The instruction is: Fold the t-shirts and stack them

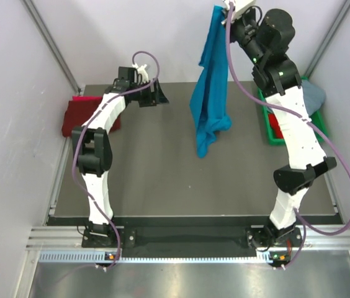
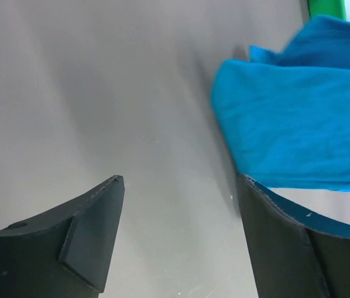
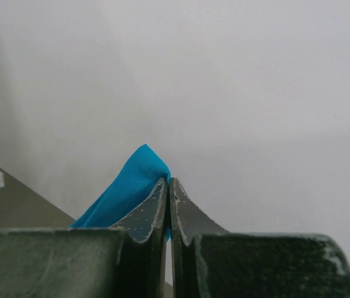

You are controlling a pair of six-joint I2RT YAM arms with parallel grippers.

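Note:
A blue t-shirt (image 1: 211, 87) hangs in a long narrow drape from my right gripper (image 1: 228, 18), its lower end gathered over the grey table. In the right wrist view, a corner of the blue cloth (image 3: 136, 181) is pinched where the shut fingers of my right gripper meet. My left gripper (image 1: 156, 97) hovers over the table to the left of the shirt, apart from it. Bare table shows between the parted fingers of that left gripper, while the blue shirt (image 2: 293, 124) lies beyond and to the right of them.
Dark red folded cloth (image 1: 76, 117) lies at the table's far left. A green basket (image 1: 269, 127) at the right holds grey cloth (image 1: 311, 96) and red cloth (image 1: 274, 126). The table's front and middle are clear.

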